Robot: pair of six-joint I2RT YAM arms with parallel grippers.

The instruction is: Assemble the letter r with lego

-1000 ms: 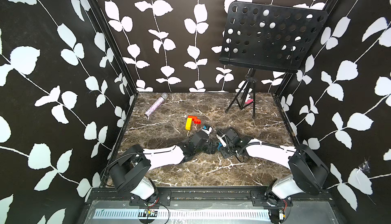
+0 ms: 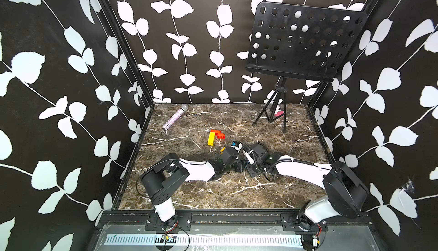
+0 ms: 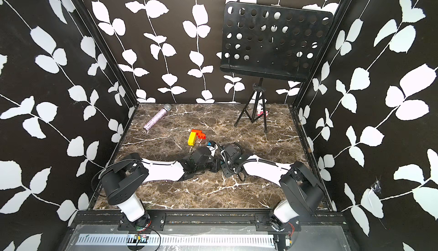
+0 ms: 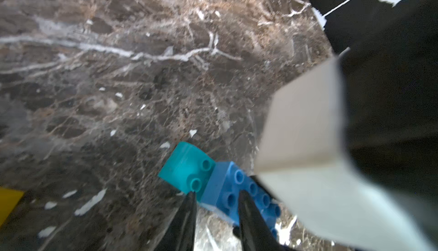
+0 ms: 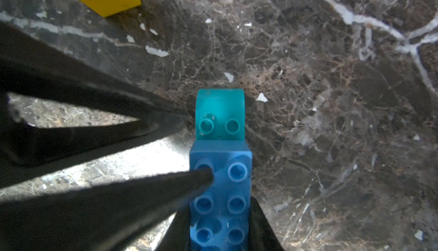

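A yellow brick (image 2: 210, 138) and red bricks (image 2: 220, 136) sit mid-table, forming an angled shape. Close in front of them, both grippers meet: left gripper (image 2: 236, 163) and right gripper (image 2: 247, 163). In the right wrist view, a teal curved brick (image 5: 220, 109) lies end to end with a longer blue brick (image 5: 235, 187); dark fingers from two grippers surround the blue brick. The left wrist view shows the same teal brick (image 4: 184, 164) and blue brick (image 4: 219, 191), with fingertips beside them. Whether either gripper holds the blue brick is unclear.
A glittery microphone (image 2: 173, 117) lies at the back left. A black music stand (image 2: 280, 100) stands at the back right, with a small pink object by its legs. The back middle and sides of the table have free room.
The left arm has shifted right and forward, its gripper now slightly farther right against the right one. The right arm looks nearly still.
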